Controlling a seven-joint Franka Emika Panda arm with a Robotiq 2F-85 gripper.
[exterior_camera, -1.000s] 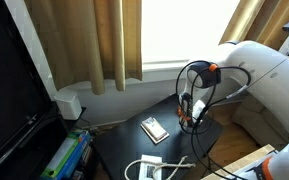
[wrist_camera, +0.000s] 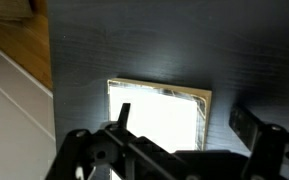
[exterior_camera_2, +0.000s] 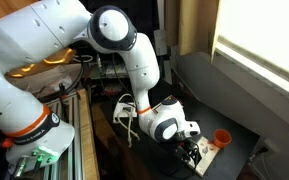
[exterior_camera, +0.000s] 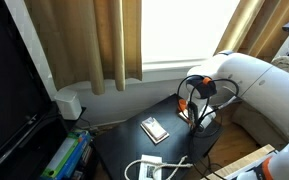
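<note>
A flat white rectangular object with a tan rim (wrist_camera: 154,122) lies on the dark table in the wrist view. My gripper is open above one end of it, one finger on either side of the frame, with nothing between them. In exterior view 1 the same-looking white object (exterior_camera: 154,130) lies left of the arm. Exterior view 2 shows a pale object (exterior_camera_2: 208,156) beside the gripper, partly covered by it. An orange cup (exterior_camera_2: 222,137) stands just beyond, near the window side; the arm partly hides it in exterior view 1.
A white cable (exterior_camera: 156,164) with a pale block lies along the near part of the table. Colourful items (exterior_camera: 62,158) sit beyond the table's left side. Dark table surface (exterior_camera_2: 174,85) is bare behind the arm.
In exterior view 1 the arm has lowered a little. The white object, the cable and the cup have stayed in place.
</note>
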